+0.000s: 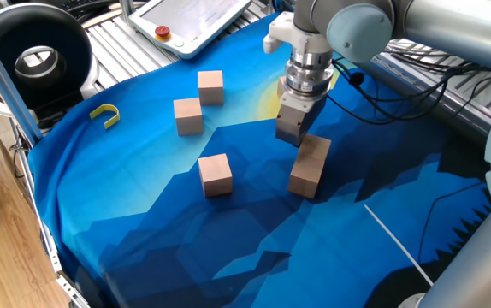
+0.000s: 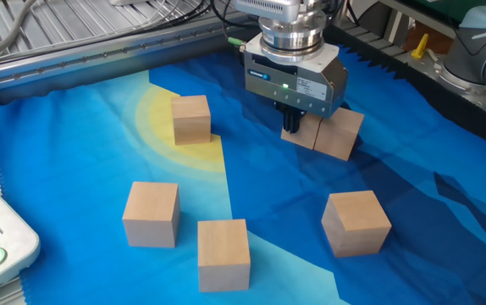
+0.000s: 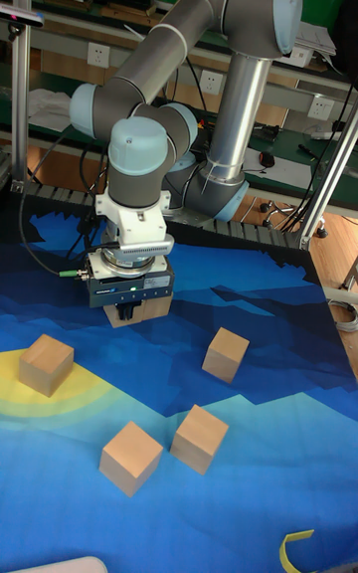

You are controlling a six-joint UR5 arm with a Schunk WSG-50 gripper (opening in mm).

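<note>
Two plain wooden cubes stand side by side under the arm, a nearer one [image 2: 339,134] and one partly covered by the gripper [image 2: 304,131]. Their faces line up, with only a thin seam between them in exterior view 2. My gripper [image 2: 291,119] points down at the second cube. Its black fingers [image 3: 126,311] are together at the middle of the gripper body, in front of that cube's side, seemingly touching it. Nothing shows between them. In exterior view 1 the gripper body hides the fingers, and the pair [image 1: 310,166] looks like one long block.
Other cubes stand apart: one on the yellow circle [image 2: 191,119], two close together [image 2: 151,214] [image 2: 223,256], and one alone [image 2: 356,224]. A yellow curved piece [image 1: 105,115] lies near the cloth's edge. Blue cloth [image 1: 168,231] is clear in front.
</note>
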